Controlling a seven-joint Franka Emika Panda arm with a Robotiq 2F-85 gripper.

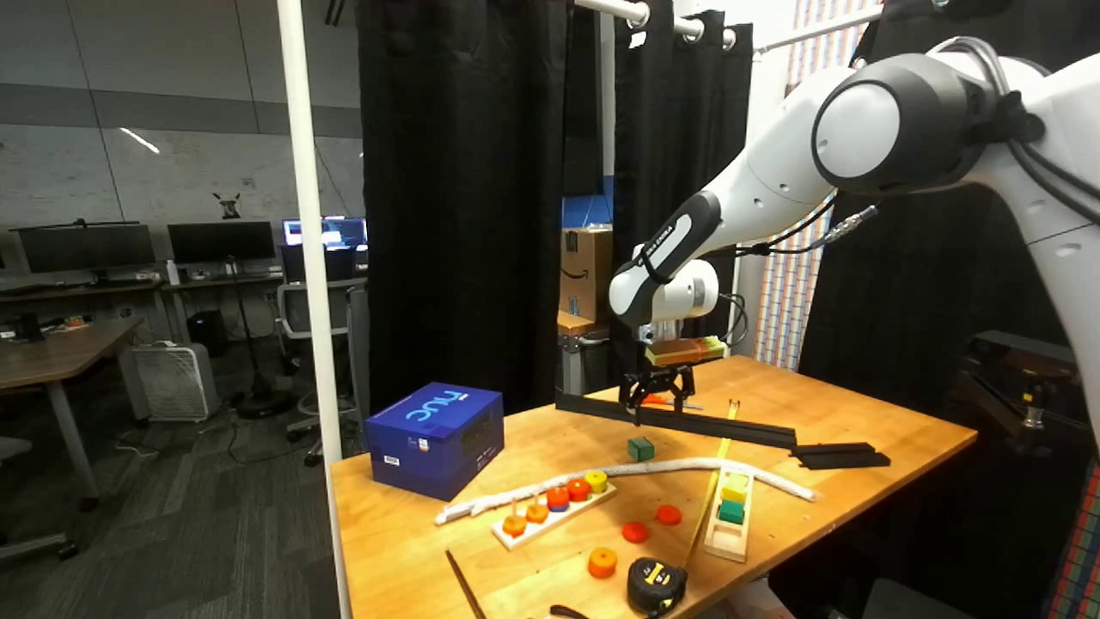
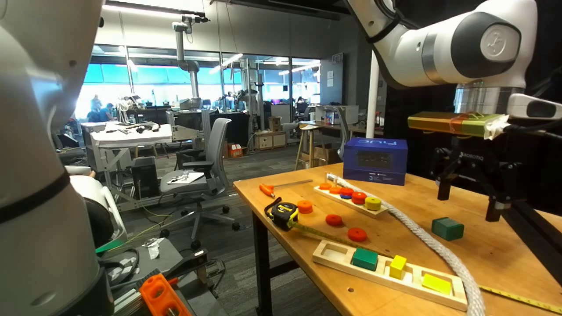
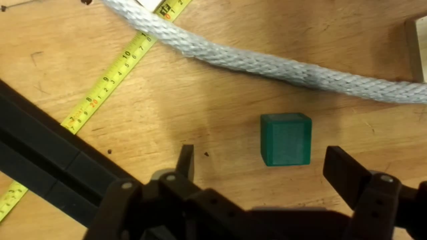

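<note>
A green block point(image 3: 289, 142) lies alone on the table, ahead of the gap between my fingers in the wrist view and nearer the right one. My gripper is open, with nothing between its fingers. In the second exterior view the gripper point(image 2: 469, 205) hangs above the table, higher than the green block point(image 2: 448, 228) and apart from it. A wooden tray point(image 2: 337, 253) with compartments holds another green block point(image 2: 365, 258) and yellow blocks point(image 2: 398, 266); its end compartment is empty.
A white rope point(image 2: 421, 234) curves between the loose block and the tray. Black rails point(image 1: 711, 422) lie behind the block. A peg board with coloured rings point(image 1: 557, 516), loose red rings point(image 1: 635, 532), a tape measure point(image 1: 656, 585) and a blue box point(image 1: 437, 438) occupy the table.
</note>
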